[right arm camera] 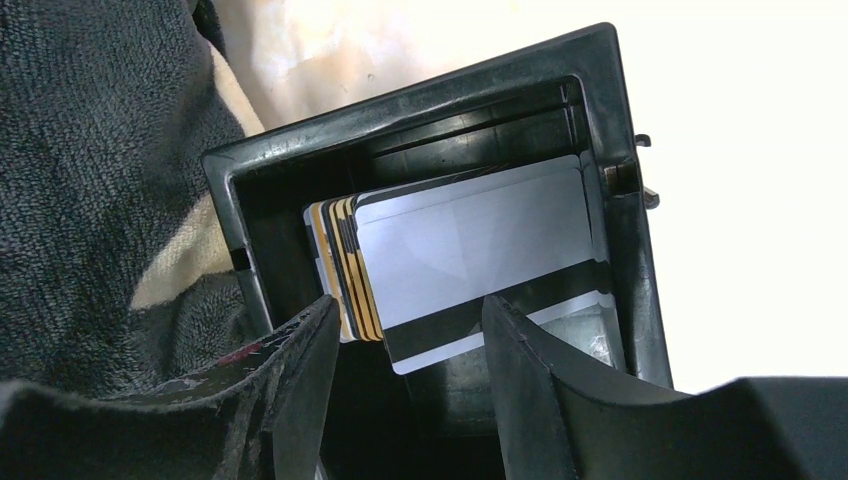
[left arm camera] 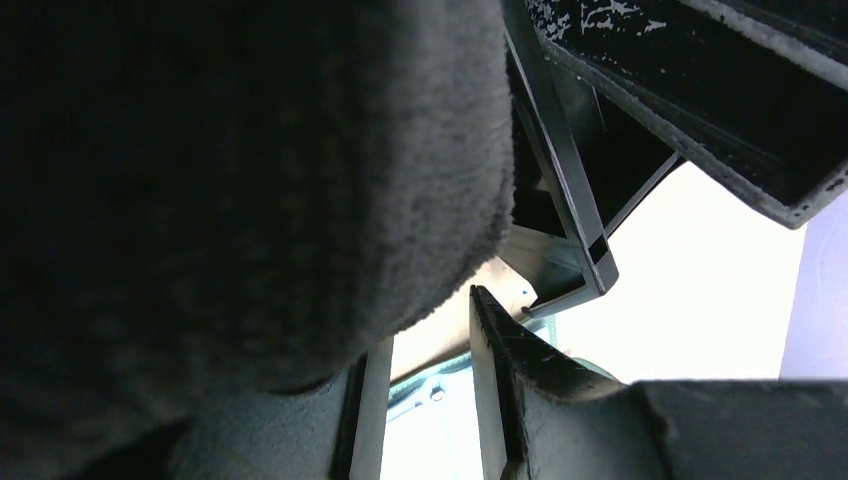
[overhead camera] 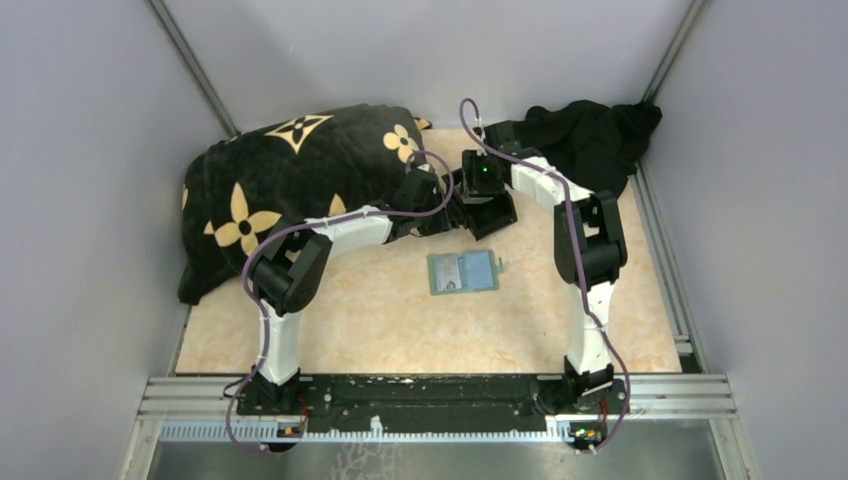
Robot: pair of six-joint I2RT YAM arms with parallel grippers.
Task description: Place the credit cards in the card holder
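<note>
The open card holder (overhead camera: 464, 291) lies on the table with a greyish, printed card (overhead camera: 448, 272) in its left side and a pale blue right side. Behind it stands a black tray (overhead camera: 512, 212) containing several stacked credit cards (right arm camera: 475, 240), white backs up with dark stripes. Over those cards my right gripper is open; none is visibly clamped between its fingers. My left gripper is at the tray's left side beside the dark cushion, its fingers parted and nothing showing between them. The arms partly cover the tray from above.
A large dark cushion (overhead camera: 280, 190) with tan flowers fills the back left and crowds the left gripper's view. Black cloth (overhead camera: 590, 140) is heaped at the back right. Bare table (overhead camera: 440, 340) lies open in front of the holder.
</note>
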